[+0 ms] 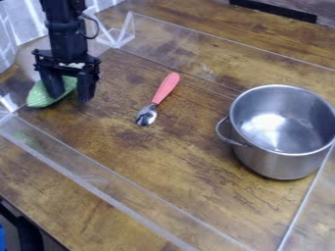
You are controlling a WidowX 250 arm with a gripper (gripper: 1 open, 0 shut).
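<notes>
My black gripper (pixel 66 76) is low at the left, over a green object (pixel 45 95) that lies on the wooden table (pixel 170 176). The fingers partly hide the green object, and I cannot tell whether they are closed on it. A spoon with a pink handle (pixel 167 86) lies in the middle, bowl end toward the front. A large steel pot (pixel 275 135) stands at the right.
Clear plastic walls or edges run along the left and front of the work area. The back of the table and the area in front of the spoon are free.
</notes>
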